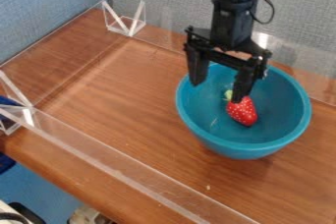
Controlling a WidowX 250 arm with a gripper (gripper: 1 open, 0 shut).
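Note:
My black gripper (221, 79) is open and hangs over the blue bowl (213, 130), its left finger near the bowl's back-left rim and its right finger lower over the interior. A red strawberry (242, 112) with a green top lies inside the bowl, just below the right finger. Nothing shows held between the fingers.
The wooden tabletop (112, 120) is clear left of the bowl. Clear plastic walls (118, 159) run along the front and back. Clear plastic brackets (125, 22) stand at the back left and left edge. A padded grey wall is behind.

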